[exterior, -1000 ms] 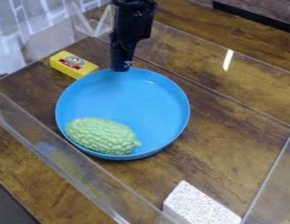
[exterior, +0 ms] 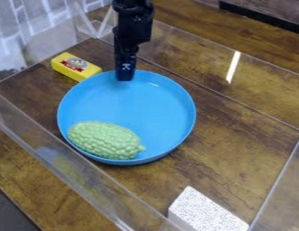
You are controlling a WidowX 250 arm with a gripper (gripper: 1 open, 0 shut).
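Observation:
The black gripper [exterior: 125, 68] hangs open above the back rim of a blue plate [exterior: 126, 113], with nothing visible between its fingers. A bumpy pale green vegetable-like object [exterior: 103, 140] lies in the front-left part of the plate. A yellow box with a red label [exterior: 76, 67] lies to the left of the gripper, just behind and left of the plate.
A white speckled block [exterior: 207, 209] sits at the front right. Clear plastic walls run along the left, back and right. The wooden surface right of the plate [exterior: 230, 117] is bare.
The gripper has moved slightly left and down toward the plate's back rim. The plate, green object and yellow box look unchanged.

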